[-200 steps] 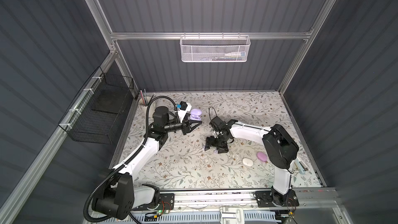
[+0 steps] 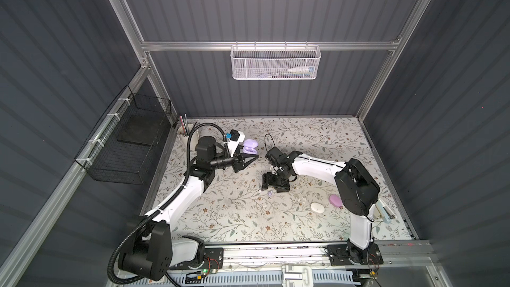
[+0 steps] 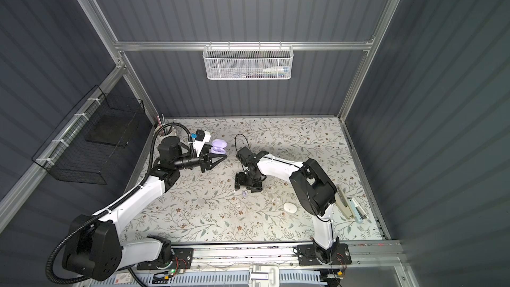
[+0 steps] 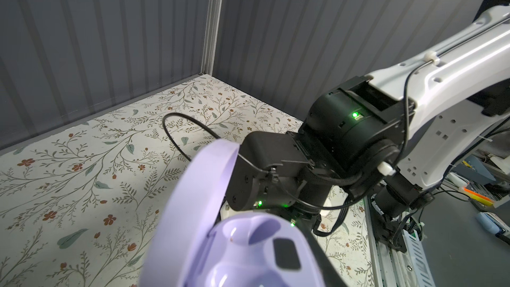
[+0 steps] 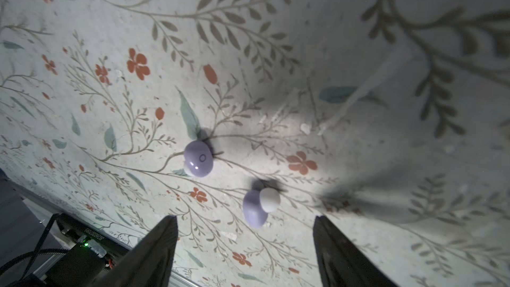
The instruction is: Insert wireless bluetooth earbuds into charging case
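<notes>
The lilac charging case [image 4: 265,249] is lifted off the table with its lid standing up; the one earbud hollow clearly in sight in the left wrist view looks empty. My left gripper [image 2: 248,155] is shut on this case. Two lilac earbuds lie on the patterned tabletop in the right wrist view: one earbud [image 5: 198,158] left of centre, another earbud [image 5: 255,210] with a white tip facing up. My right gripper points down with its fingers apart and nothing held, the tipped earbud lying in line with the gap.
A white oval object [image 2: 317,207] and a purple one [image 2: 335,200] lie front right. A pen cup [image 2: 183,137] stands back left, and slim items [image 3: 357,210] rest at the right edge. The front left tabletop is bare.
My right gripper shifted slightly left and back over the earbuds. The left arm and the case have stayed put.
</notes>
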